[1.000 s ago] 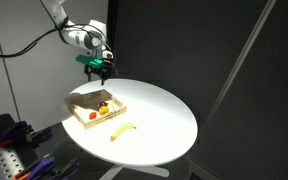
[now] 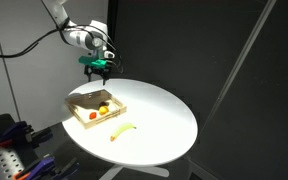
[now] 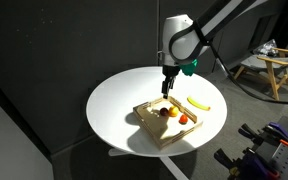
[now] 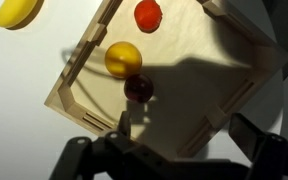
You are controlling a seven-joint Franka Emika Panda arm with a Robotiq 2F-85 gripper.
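Open and empty, my gripper [image 2: 97, 77] hangs above the back part of a shallow wooden tray [image 4: 79, 60] on the white table. In the wrist view its two dark fingers [image 4: 246, 135] stand wide apart along the bottom edge. Inside the tray lie a dark red round fruit [image 4: 139, 88], an orange one [image 4: 123, 59] touching or nearly touching it, and a red one [image 4: 148, 14] farther off. The dark fruit is the closest of these to the gripper. A yellow banana [image 2: 123, 131] rests on the table outside the tray.
The round table [image 2: 164, 115] has wide bare space to the right of the tray in exterior view 1. Near the gripper, the tray's floor is clear. A wooden chair [image 3: 264, 68] stands in the background, away from the table.
The arm and gripper have shifted slightly to the right in exterior view 1. Tray, fruit and banana stay where they were.
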